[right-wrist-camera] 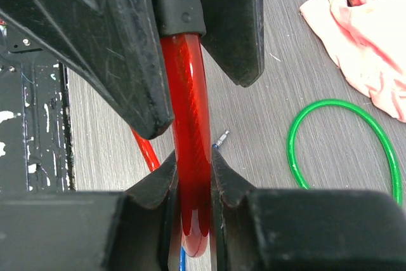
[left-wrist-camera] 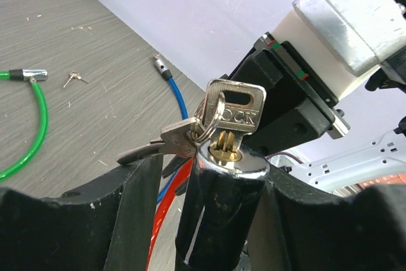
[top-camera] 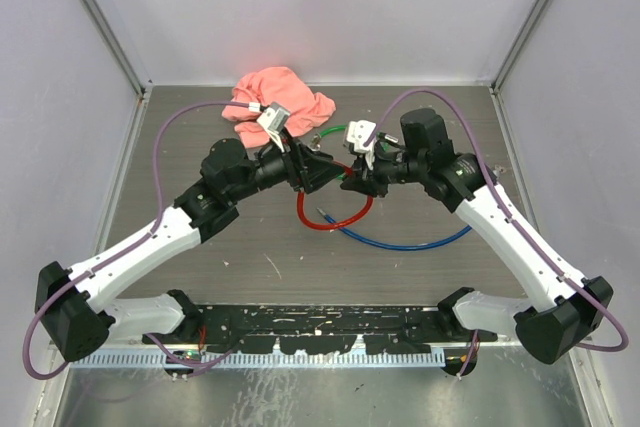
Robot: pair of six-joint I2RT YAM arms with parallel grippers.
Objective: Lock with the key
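Note:
In the left wrist view a dark cylindrical lock (left-wrist-camera: 219, 220) with a chrome rim stands between the fingers of my left gripper. These fingers are open, with a gap at the lock's left side. A silver key (left-wrist-camera: 238, 109) stands upright at the brass core (left-wrist-camera: 225, 147) on the lock's end; its depth in there is hard to judge. On its ring hangs a second key (left-wrist-camera: 179, 136). My right gripper is shut on the red cable (right-wrist-camera: 187, 99), just below the lock's black sleeve (right-wrist-camera: 179, 1).
A green cable lock (left-wrist-camera: 39, 122) and a loose small key (left-wrist-camera: 75, 77) lie on the table. The blue cable (top-camera: 400, 246) curves below the red loop, and a pink cloth (top-camera: 280, 97) lies at the back. Both arms meet closely at the centre; the table's front left is clear.

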